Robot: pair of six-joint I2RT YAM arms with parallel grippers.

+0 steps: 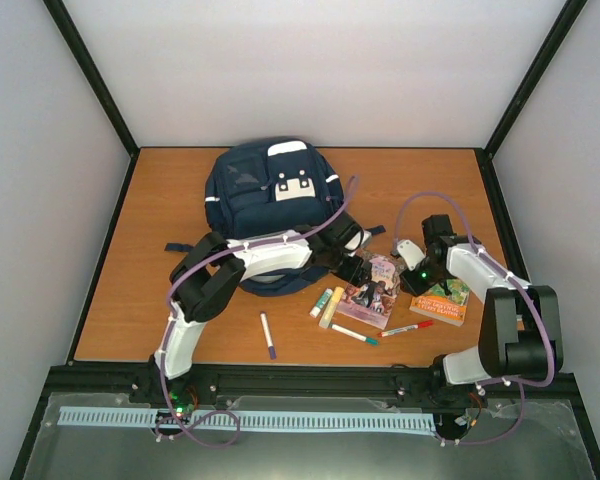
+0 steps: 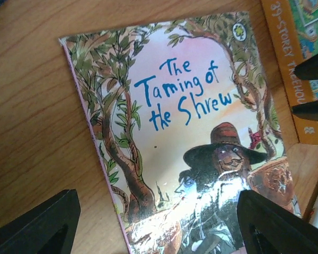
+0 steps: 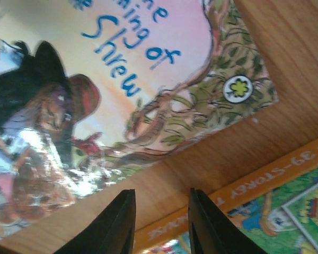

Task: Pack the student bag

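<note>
A book titled The Taming of the Shrew [image 2: 185, 132] lies flat on the table, its cover up. Over it my left gripper stands open, one finger to each side of the lower cover. My right gripper is at the spine edge of an orange and green book [image 3: 275, 169], which lies to the right of the first. Its fingers [image 3: 119, 217] are a little apart, with the orange spine showing between them; whether they press on it I cannot tell. The dark blue backpack [image 1: 270, 195] lies at the back, partly covered by my left arm.
Near the front are a green-labelled stick [image 1: 321, 303], a yellow stick [image 1: 331, 307], a teal-capped marker [image 1: 355, 334], a red marker [image 1: 406, 328] and a purple-capped marker [image 1: 268, 335]. The table's left side is bare.
</note>
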